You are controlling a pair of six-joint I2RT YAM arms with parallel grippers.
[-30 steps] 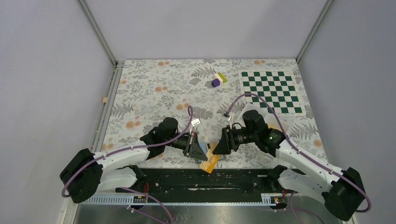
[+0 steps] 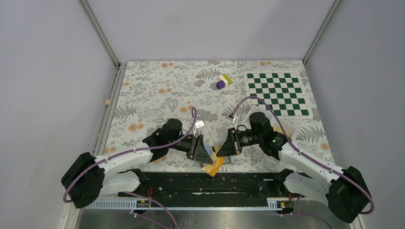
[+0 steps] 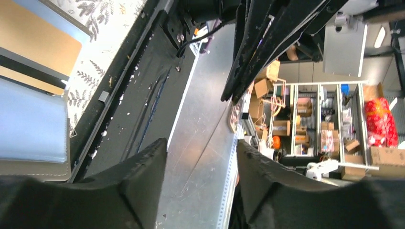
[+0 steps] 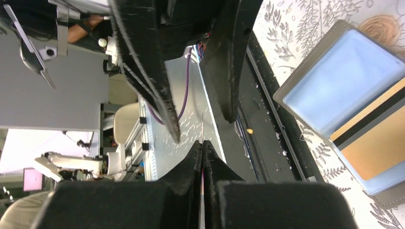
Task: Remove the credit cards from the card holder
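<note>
An orange card (image 2: 215,166) hangs over the front table edge between the two grippers. My right gripper is shut on it; in the right wrist view the card is edge-on, only a thin line. My left gripper stands open, its fingers (image 4: 172,125) apart on either side of the card. Behind lies the opened card holder, with grey borders and a pale blue sleeve (image 4: 345,81). A gold card with a black stripe (image 4: 375,148) sits in its sleeve. In the top view the arms hide much of the holder.
A white box (image 2: 292,128) is partly under the right arm. A green-and-white chequerboard (image 2: 278,93) lies at the back right, and a small purple, white and green block (image 2: 223,82) at the back. The table's left half is largely clear.
My right gripper has gone from open around the card to shut on it. My left gripper has gone from shut on the card to open.
</note>
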